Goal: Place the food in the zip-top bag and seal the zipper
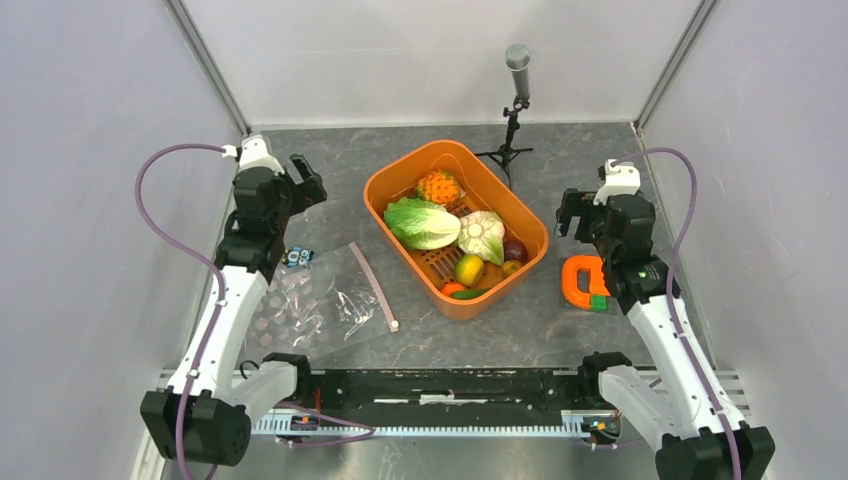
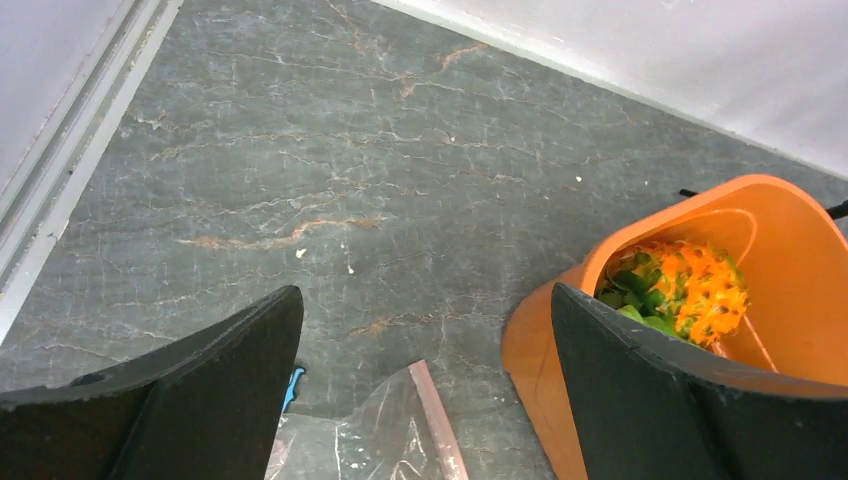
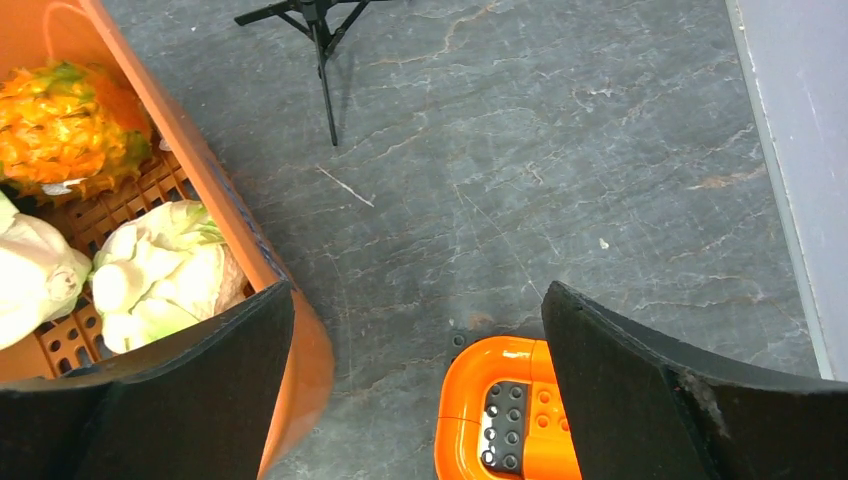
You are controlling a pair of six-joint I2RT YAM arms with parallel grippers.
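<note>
Flat on the left of the table lies a clear zip top bag [image 1: 325,305], its pinkish zipper strip [image 1: 374,287] along the right edge. An orange basket [image 1: 395,172] in the middle holds the food: a leafy cabbage [image 1: 422,224], a cauliflower [image 1: 482,236], a spiky orange fruit [image 1: 438,187], a yellow-green fruit [image 1: 468,269] and several smaller pieces. My left gripper is open and empty, above the table beyond the bag and left of the basket. Open and empty too, my right gripper hangs to the right of the basket.
An orange block handle with a green piece [image 1: 581,282] lies below the right gripper. A small blue item [image 1: 298,257] rests at the bag's upper edge. Behind the basket stands a microphone on a tripod [image 1: 514,120]. The back left of the table is bare.
</note>
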